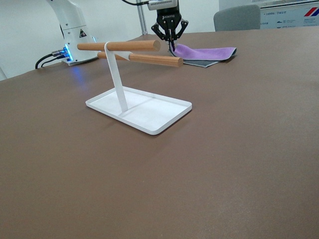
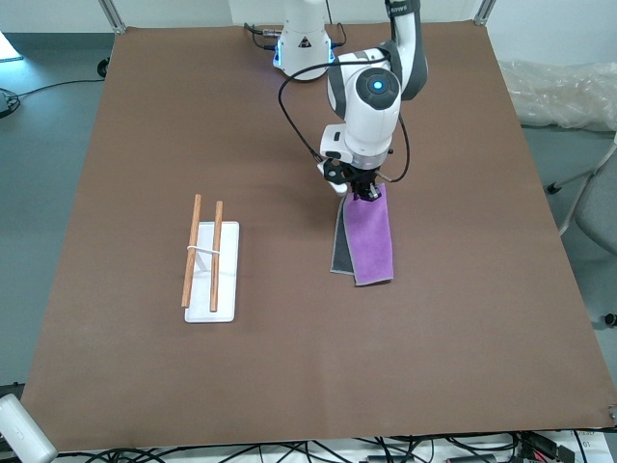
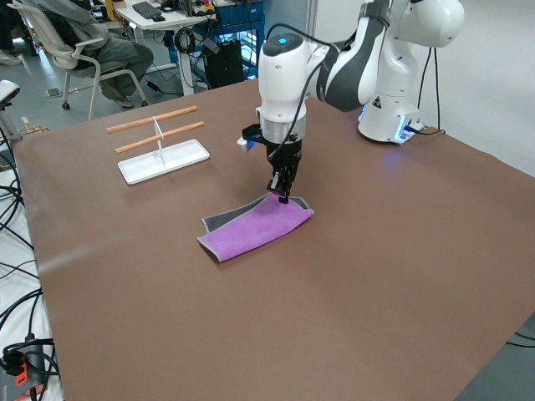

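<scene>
The robot's black gripper (image 2: 366, 193) (image 1: 171, 45) (image 3: 282, 194) points down at the end of a folded two-layer cloth, purple (image 2: 371, 241) (image 1: 209, 54) (image 3: 255, 230) over grey (image 2: 341, 246) (image 3: 219, 219), lying on the table. Its fingertips touch or nearly touch the cloth; whether they are shut on it cannot be told. A white stand with two wooden bars (image 2: 190, 258) (image 1: 129, 46) (image 3: 150, 123) on a white tray base (image 2: 226, 289) (image 1: 154, 114) (image 3: 171, 160) stands apart from the cloth, to its left in the left view.
The brown table (image 2: 318, 367) (image 3: 351, 292) is otherwise clear. The robot base (image 2: 302, 46) (image 3: 389, 121) with cables stands at one edge, and more cables run along another edge outside the tabletop.
</scene>
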